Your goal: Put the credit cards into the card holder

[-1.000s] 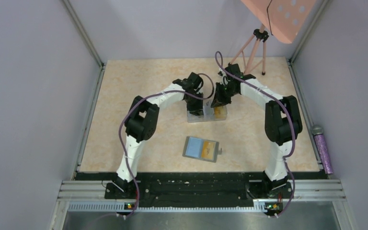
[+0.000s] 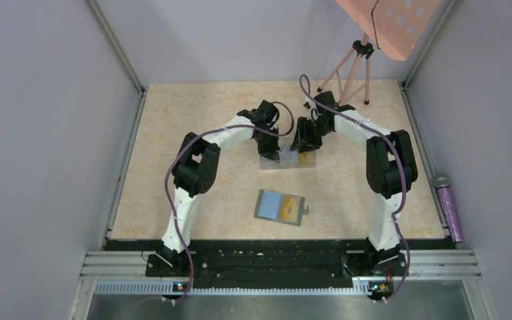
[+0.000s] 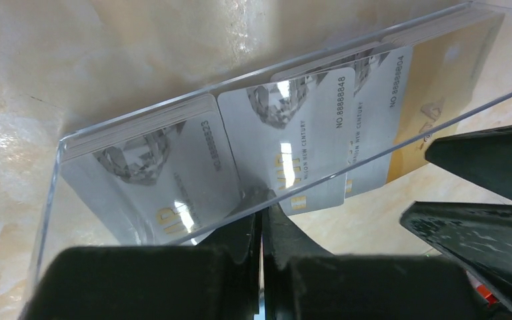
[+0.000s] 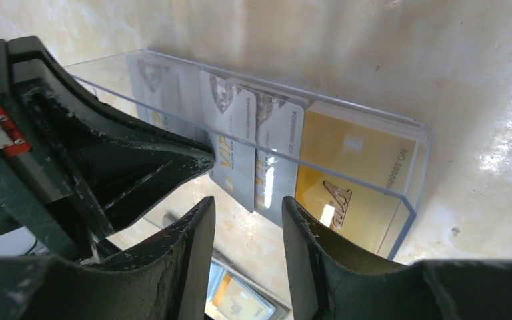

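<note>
Silver cards (image 3: pixel 293 127) and gold cards (image 3: pixel 440 93) lie in a clear box (image 2: pixel 287 167). In the left wrist view, one silver card sits loosely over its neighbours in the middle, its lower edge past the box's near rim. My left gripper is shut at that rim, next to the silver cards; no card shows between its fingers. To its right, my right gripper stands open over the box's near side, its gap in front of the silver cards and empty. The grey card holder (image 2: pixel 257 204) lies nearer the table's front, showing a blue and a gold panel.
A pink tripod (image 2: pixel 357 63) stands at the back right. Both grippers are close together over the box. Bare table (image 2: pixel 187 113) lies to the left and right of the box and around the card holder.
The left one has shifted a little left since a second ago. The card holder is unmoved.
</note>
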